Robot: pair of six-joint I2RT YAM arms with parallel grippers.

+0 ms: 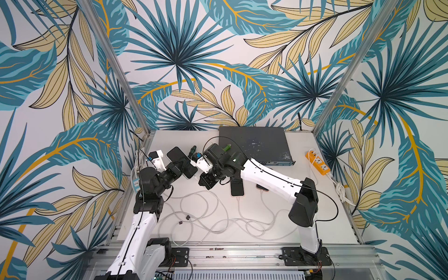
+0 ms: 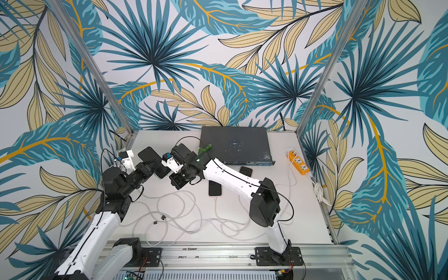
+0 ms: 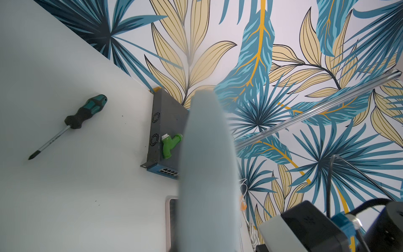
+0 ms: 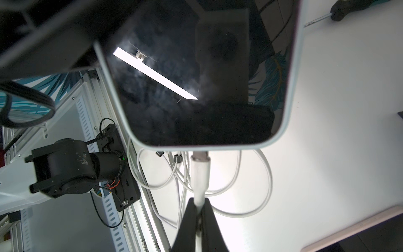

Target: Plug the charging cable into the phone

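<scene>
My left gripper [image 1: 178, 165] holds a black phone [image 1: 174, 155] up at the table's left; its pale edge [image 3: 206, 176] blurs across the left wrist view. In the right wrist view, my right gripper is shut on the white charging cable just behind its plug [image 4: 200, 172], whose tip is at the bottom edge of the phone [image 4: 197, 126]. I cannot tell whether the tip is inside the port or just behind or before it. My left gripper's fingers are mostly hidden.
A dark metal box [image 1: 254, 140] stands at the back, an orange power strip [image 1: 317, 162] at the right. A screwdriver [image 3: 86, 111] lies near the held phone. Other phones [image 1: 237, 186] lie centrally, and loose cables cover the front of the table.
</scene>
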